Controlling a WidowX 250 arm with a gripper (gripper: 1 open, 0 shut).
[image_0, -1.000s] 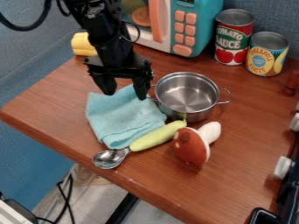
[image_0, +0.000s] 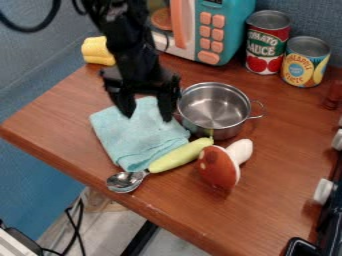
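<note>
My black gripper hangs over the upper part of a folded light blue towel, fingers spread and pointing down; whether they touch the cloth I cannot tell. To its right stands a steel pot. Below the towel lie a pale yellow-green vegetable, a steel spoon or ladle and a brown-red toy with a white stem.
A tomato sauce can, a second can and a teal toy microwave stand at the back. A yellow object is at back left. The left part of the table is clear.
My gripper has moved slightly down and to the right, over the towel. The objects on the table look unmoved, except the towel, which has shifted slightly left.
</note>
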